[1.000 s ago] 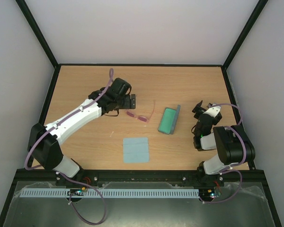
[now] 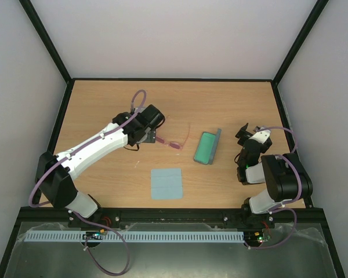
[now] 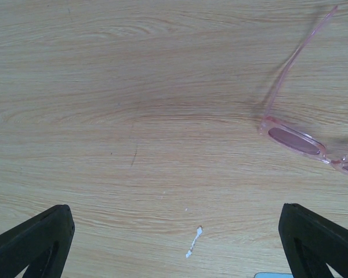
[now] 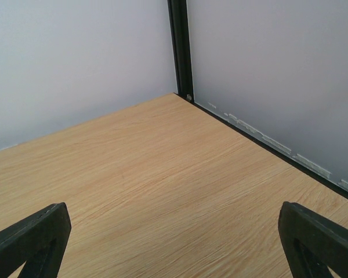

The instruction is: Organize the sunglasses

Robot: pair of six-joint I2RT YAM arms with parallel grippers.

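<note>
Pink sunglasses (image 2: 174, 145) lie on the table with their arms unfolded toward the back; one lens (image 3: 294, 141) shows in the left wrist view, while the other is cut off at the right edge. Above the table, left of the glasses, my left gripper is open, only bare wood between its fingers. In the top view its hand overlaps the glasses' left end. To their right lies an open case with a green lining (image 2: 205, 149). A light blue cloth (image 2: 166, 184) lies flat in front. At the far right, my right gripper is open and empty.
A small white mark (image 3: 194, 241) is on the wood near the left gripper. Walls with a black frame enclose the table (image 2: 226, 98). Its back strip is bare, as is the area between the case and the right arm.
My left gripper has shifted slightly left and toward the front, and its wrist has turned so the fingers point more downward. Glasses, case, cloth and right arm have stayed put.
</note>
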